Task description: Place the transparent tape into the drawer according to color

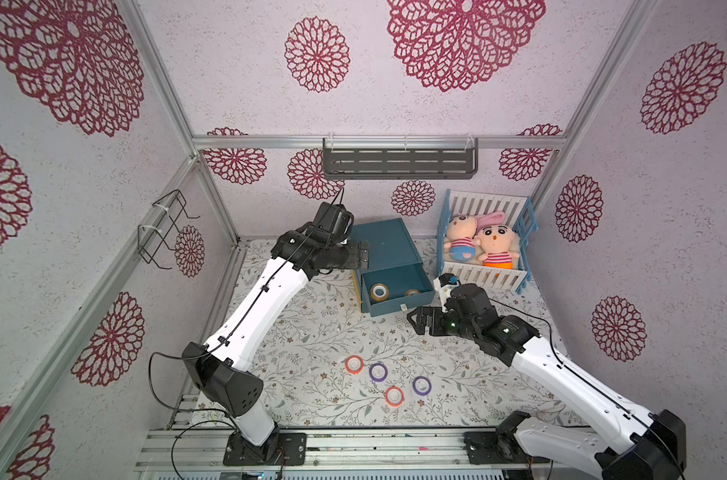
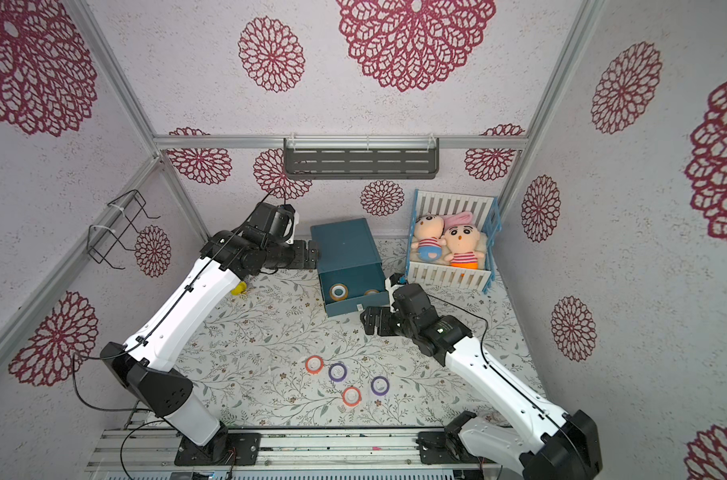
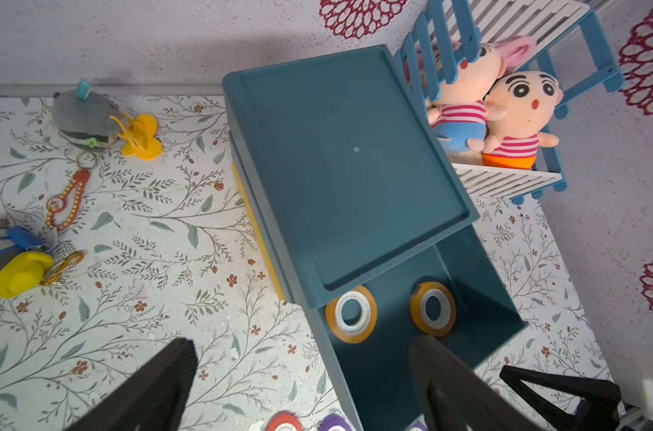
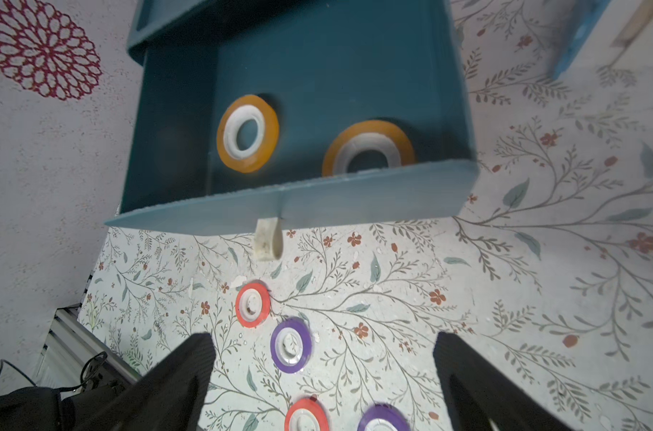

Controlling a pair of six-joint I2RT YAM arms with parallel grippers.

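Note:
Two amber transparent tape rolls lie flat in the pulled-out upper drawer of the blue-green cabinet: the left roll (image 3: 331, 324) close to the cabinet front, the right roll (image 4: 396, 138) farther right. The drawer (image 4: 384, 197) has a small white pull loop (image 4: 268, 239) on its front. My left gripper (image 1: 361, 256) hovers by the cabinet's left edge, its fingers (image 3: 153, 388) wide apart and empty. Just off the drawer's front right corner, my right gripper (image 1: 424, 320) stands open, with nothing between its fingers. The floor tapes are two red rings (image 1: 353, 365) and two purple rings (image 1: 421, 385).
A toy crib (image 1: 483, 276) with two dolls stands right of the cabinet. Several small plush keyrings, including a grey one (image 3: 85, 118), lie on the left of the floral mat. Floor room is free in front of the drawer and to the right.

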